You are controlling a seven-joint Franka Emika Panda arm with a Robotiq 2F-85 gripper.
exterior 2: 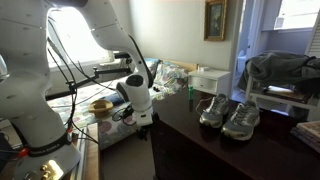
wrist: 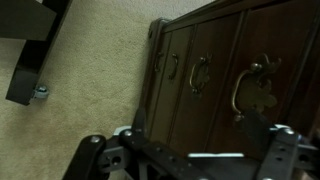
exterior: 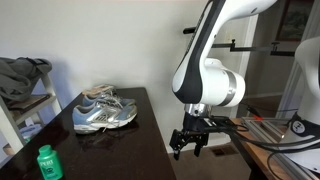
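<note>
My gripper [exterior: 187,151] hangs off the near right side of a dark wooden cabinet [exterior: 115,155], with its fingers apart and nothing visible between them. In the wrist view the spread fingers [wrist: 138,118] frame carpet and the cabinet's front, which carries several ornate brass handles [wrist: 252,85]. A pair of grey-and-white sneakers [exterior: 103,115] rests on the cabinet top, away from the gripper. A green bottle [exterior: 49,163] stands upright near the top's other edge. From the second exterior side, the sneakers [exterior 2: 241,121] and bottle [exterior 2: 191,93] are also apart from the arm [exterior 2: 137,95].
A wooden-edged table [exterior: 265,160] lies beside the arm's base. Beige carpet [wrist: 95,70] covers the floor below the gripper. Behind the cabinet is a shelf with dark cloth [exterior 2: 290,70], and a white drawer unit [exterior 2: 209,82] stands farther back.
</note>
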